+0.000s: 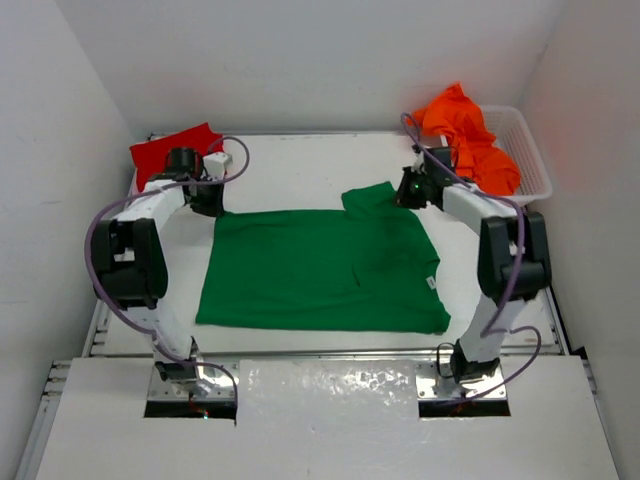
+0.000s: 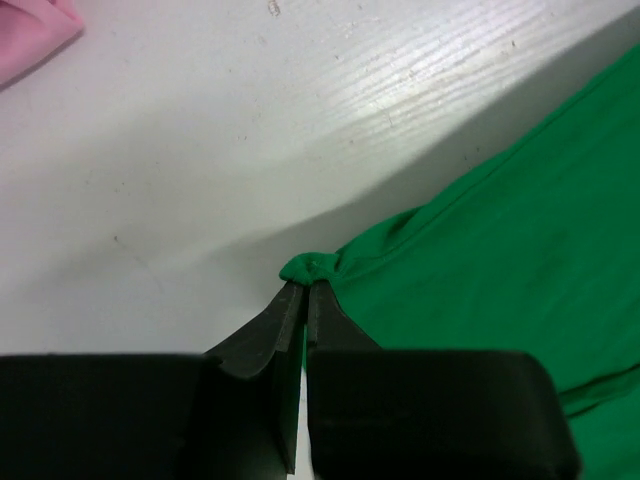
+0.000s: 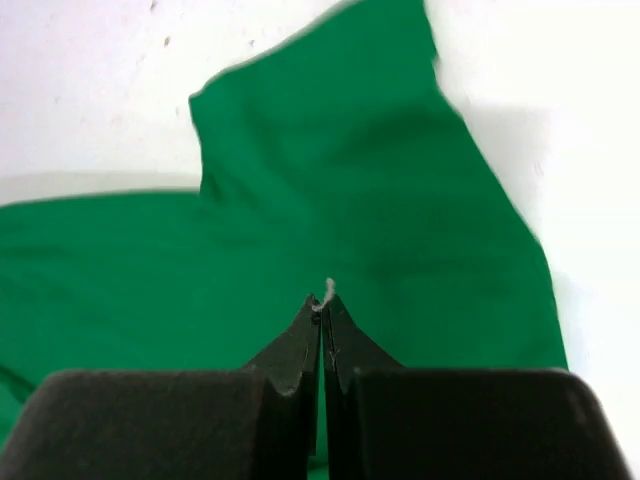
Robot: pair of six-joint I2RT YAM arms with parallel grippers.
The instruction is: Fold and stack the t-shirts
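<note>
A green t-shirt [image 1: 300, 270] lies spread out on the white table, with a sleeve [image 1: 368, 197] sticking out along its far edge. At the shirt's far left corner, my left gripper [image 1: 220, 211] is shut on a pinch of cloth; in the left wrist view a small green fold [image 2: 312, 266] pokes out from between the fingertips. Above the shirt's far right part is my right gripper [image 1: 407, 203], shut. Only a small whitish bit shows at its tips [image 3: 322, 302], with no green cloth visible between them. Much of the shirt's near side is hidden in the right wrist view.
A folded red cloth [image 1: 170, 150] lies at the back left, behind my left arm. At the back right stands a white basket [image 1: 530, 160] with orange cloth [image 1: 462, 125] heaped in it. Bare table lies between them, behind the shirt.
</note>
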